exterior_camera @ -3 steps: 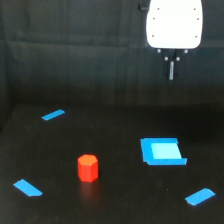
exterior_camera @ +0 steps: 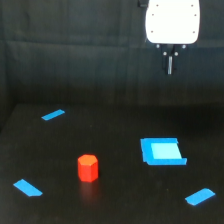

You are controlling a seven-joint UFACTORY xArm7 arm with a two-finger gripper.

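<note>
A red, faceted block [exterior_camera: 88, 168] rests on the dark table left of centre, casting a faint glow on the surface beside it. To its right lies a pale square [exterior_camera: 165, 151] framed with blue tape [exterior_camera: 147, 150]. High at the back right hangs my gripper [exterior_camera: 170, 70], below the white arm body [exterior_camera: 172, 22] and well above the table. Its fingers look like one narrow grey piece from here, so their opening does not show. No object is visible at the fingertips.
Strips of blue tape mark the table at the back left [exterior_camera: 53, 115], front left [exterior_camera: 27, 188] and front right [exterior_camera: 200, 197]. Dark curtain [exterior_camera: 80, 60] closes off the back. Bare table lies between the block and the taped square.
My gripper and the white arm body have shifted slightly up and a touch to the left. The red block and the taped square have stayed in place.
</note>
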